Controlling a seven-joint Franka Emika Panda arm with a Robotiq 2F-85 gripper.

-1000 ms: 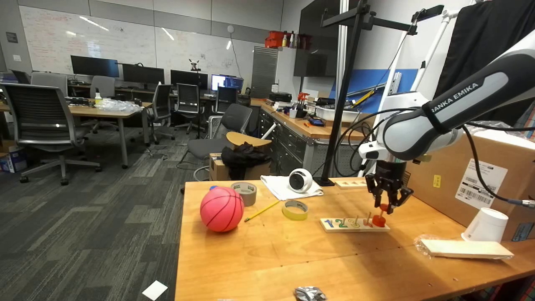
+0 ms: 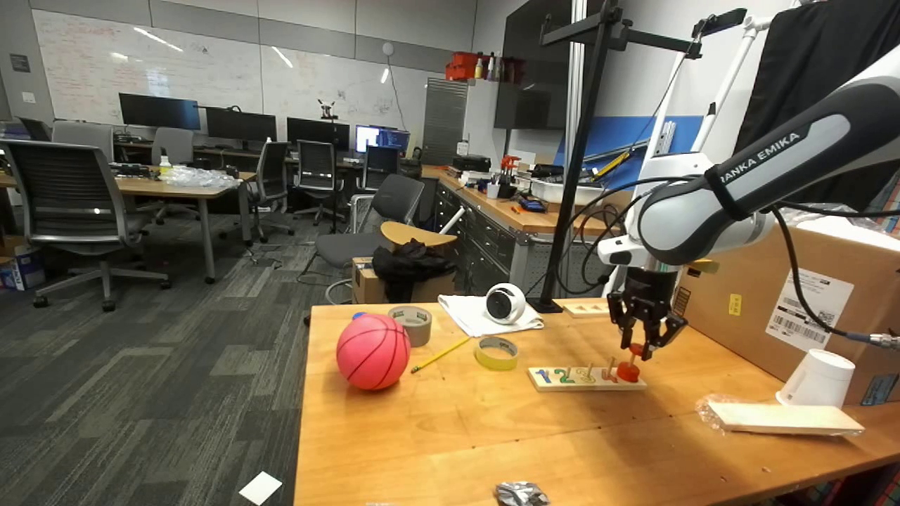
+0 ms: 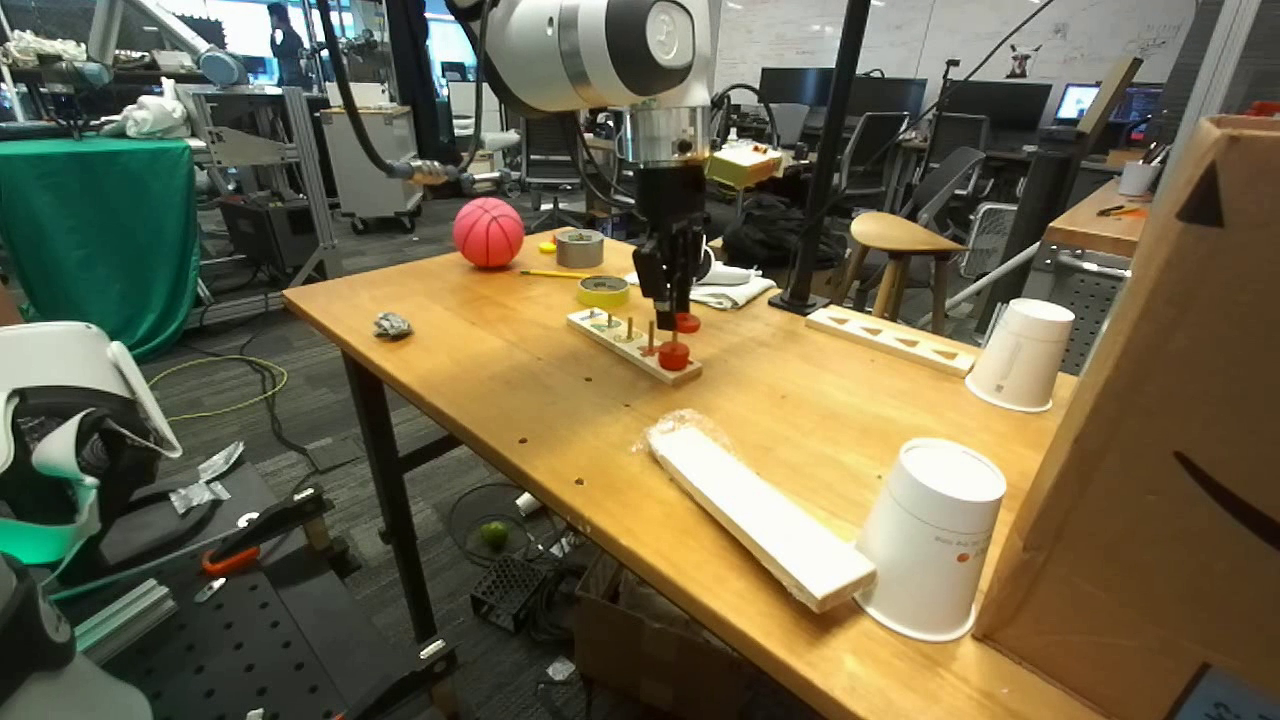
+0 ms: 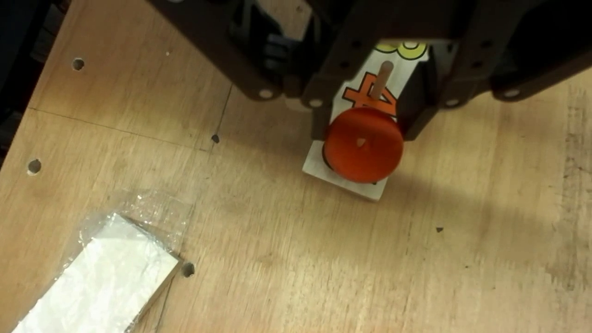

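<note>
A narrow pale number board [image 2: 580,379] with upright pegs lies on the table, digits printed along it. At its right end in exterior view 1, red pieces [image 3: 673,356] are low on the last peg. Higher on that peg is another red disc [image 4: 363,152], its small centre hole showing in the wrist view. My gripper [image 2: 637,353] points down over this end, with the upper disc between its fingertips. Both fingers [image 4: 417,105] stand close against the disc's sides; whether they press on it cannot be made out. Beside the orange 4, a peg [image 4: 381,80] stands bare.
A wrapped pale block [image 3: 756,510] and an upturned paper cup [image 3: 933,540] are near the cardboard box [image 2: 776,312]. Further off are a pink ball [image 2: 373,351], yellow tape [image 2: 496,353], grey tape [image 2: 411,325] and a pencil [image 2: 440,355]. The table front is mostly clear.
In exterior view 1, my gripper has shifted slightly left. The number board and its red discs have slid left with it; the upper disc remains between the fingertips.
</note>
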